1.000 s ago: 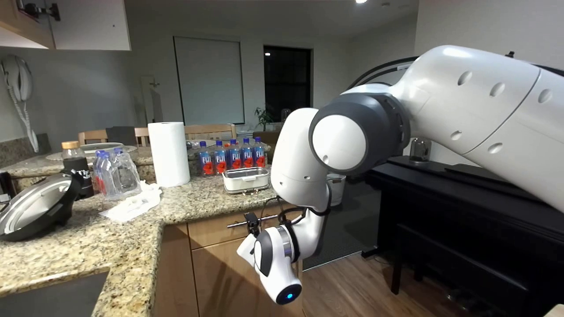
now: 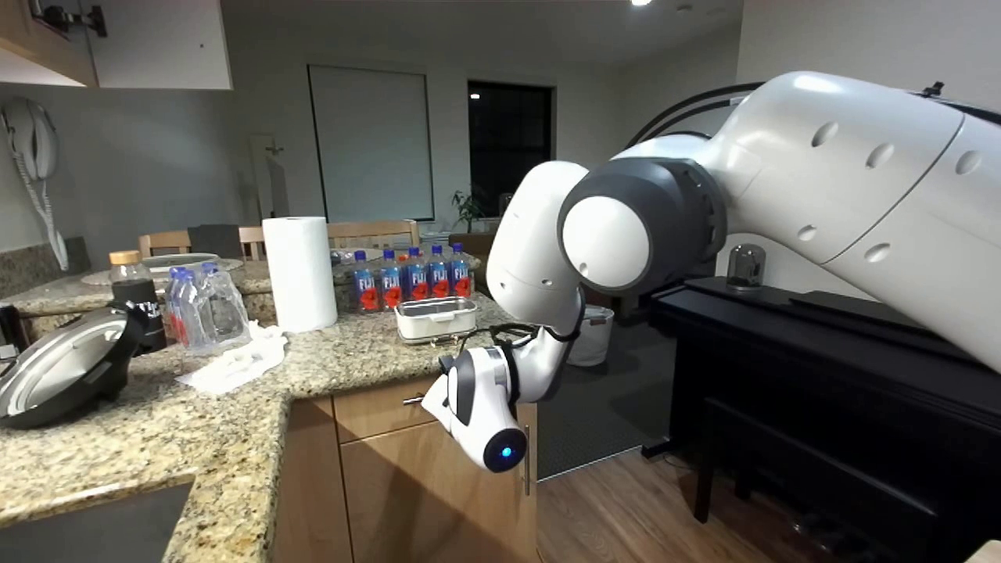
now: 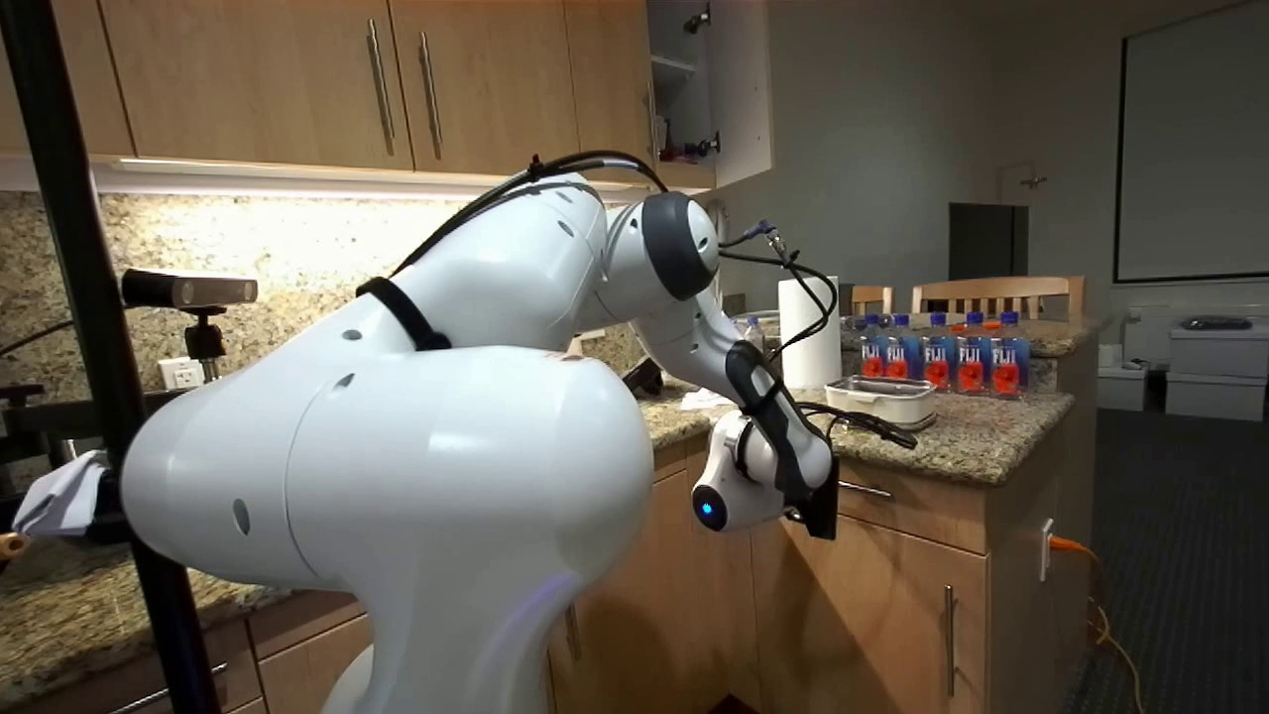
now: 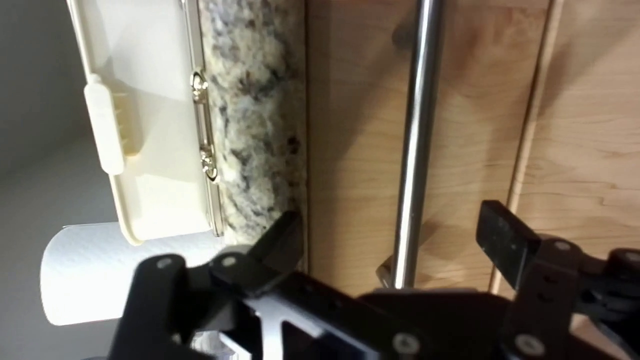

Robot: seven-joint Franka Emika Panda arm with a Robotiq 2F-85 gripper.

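Observation:
My gripper stands open before the drawer front [image 4: 360, 150] under the counter. In the wrist view the drawer's metal bar handle [image 4: 412, 162] runs between the two fingers, with a gap on either side. One finger [image 4: 504, 240] lies near the seam below the drawer; the other finger overlaps the counter edge in that view. From the first exterior view the hand hides most of the handle [image 2: 414, 399], and only its left end shows. The drawer looks closed. How far the fingertips reach past the bar cannot be told.
Above the drawer, a white container [image 2: 437, 320] sits close to the granite counter edge [image 4: 255, 120]. A paper towel roll [image 2: 299, 275] and several water bottles [image 2: 413, 280] stand behind. A cabinet door [image 3: 874, 607] lies below the drawer.
The hand has risen from below the handle to its height, now covering most of the bar in the exterior view. The arm's wrist and elbow moved up with it. Counter items are unmoved.

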